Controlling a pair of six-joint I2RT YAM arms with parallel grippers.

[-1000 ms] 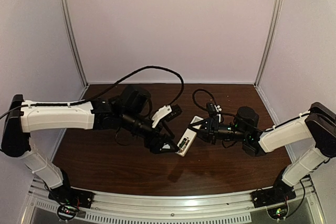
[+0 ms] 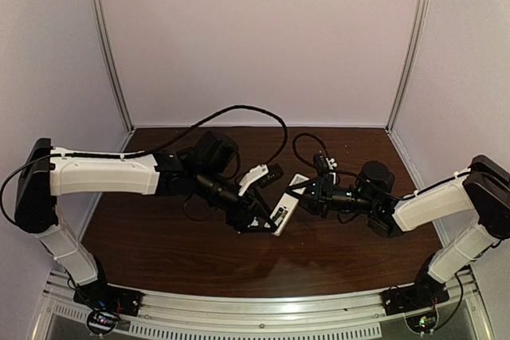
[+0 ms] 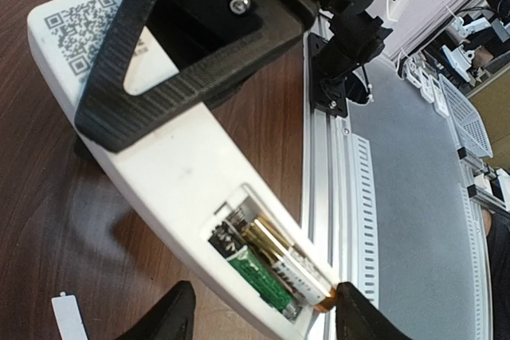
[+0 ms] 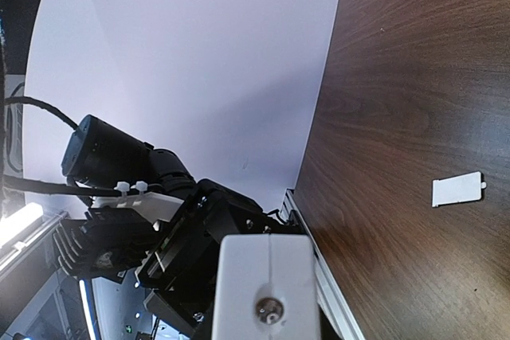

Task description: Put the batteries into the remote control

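Note:
My right gripper point(image 2: 303, 190) is shut on the white remote control point(image 2: 284, 212), holding it tilted above the table. In the left wrist view the remote's open compartment holds two batteries side by side, a green one point(image 3: 258, 276) and a gold-and-silver one point(image 3: 295, 264). My left gripper is part open at the compartment end, one fingertip at the outer end of the gold battery; whether it touches cannot be told. The white battery cover point(image 4: 457, 189) lies apart on the table, in the right wrist view.
The dark wooden table point(image 2: 159, 252) is otherwise clear around the arms. White walls stand at the back and sides, and an aluminium rail point(image 2: 263, 298) runs along the front edge.
My left arm has moved a little to the right, toward the remote's compartment end. The right gripper and remote have stayed in place.

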